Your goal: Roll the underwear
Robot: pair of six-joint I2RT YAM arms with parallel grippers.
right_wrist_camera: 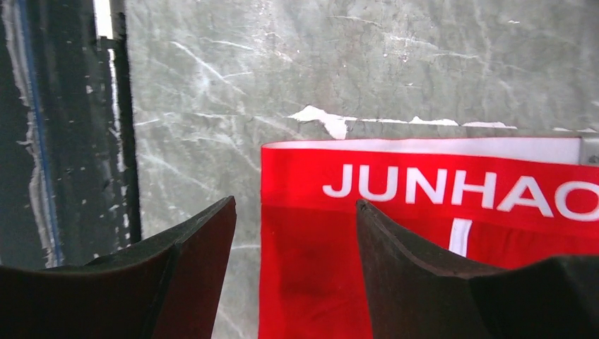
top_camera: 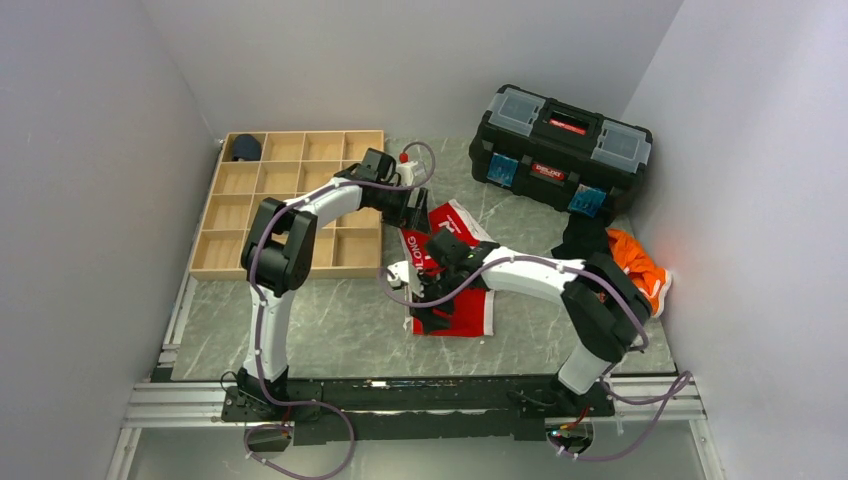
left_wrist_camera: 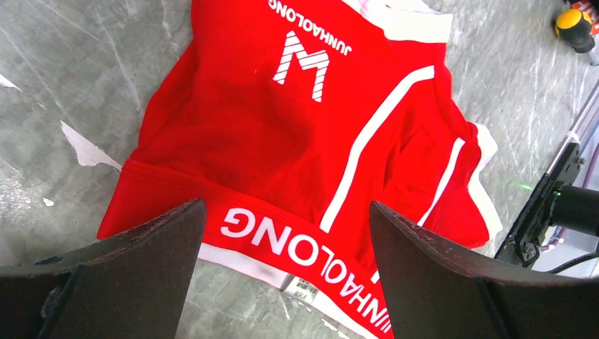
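The red underwear (top_camera: 466, 318) lies spread on the grey table with its white-lettered waistband (left_wrist_camera: 275, 239) along one side. My left gripper (top_camera: 415, 210) is over the far end of the underwear, open with nothing between its fingers; the left wrist view shows the cloth below it. My right gripper (top_camera: 430, 315) hangs over the near part, its fingers apart above the waistband's JUNHAO corner (right_wrist_camera: 297, 176), nothing held between them.
A wooden compartment tray (top_camera: 230, 240) fills the left of the table. A black toolbox (top_camera: 560, 150) stands at back right, with black cloth (top_camera: 580, 235) and orange cloth (top_camera: 640, 270) below it. The front-left table is otherwise clear.
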